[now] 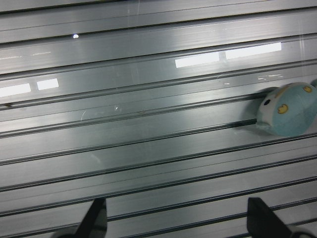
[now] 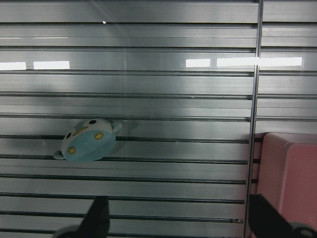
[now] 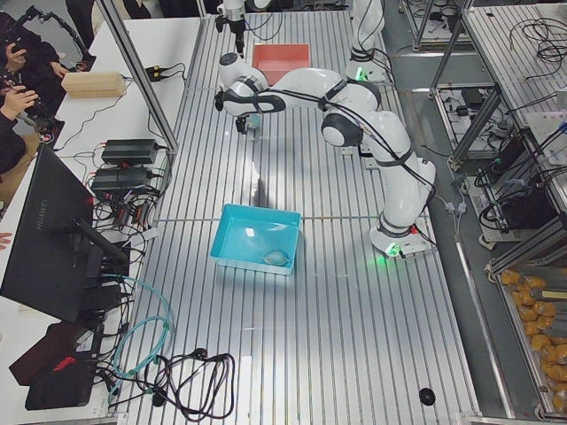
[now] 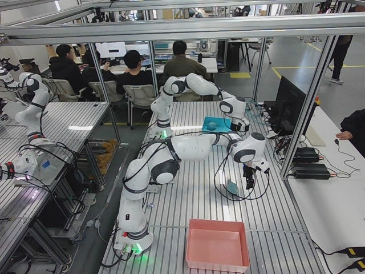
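Note:
A light blue and white plush toy [image 1: 287, 111] [image 2: 86, 143] lies on the slatted metal table, also visible in the camera right view [image 4: 232, 188]. It is at the right of the left wrist view and left of centre in the right wrist view. My left gripper is open, nothing between its fingers. My right gripper is open and empty, with a pink bin [image 2: 292, 178] beside it in view. Both arms hang over the middle of the table.
A cyan bin [image 3: 255, 221] with a small pale object [image 3: 275, 258] inside stands on the table. Cables [image 3: 195, 381] lie at one end. A monitor [image 3: 49, 239] and metal frame posts line one side. Bare table surrounds the toy.

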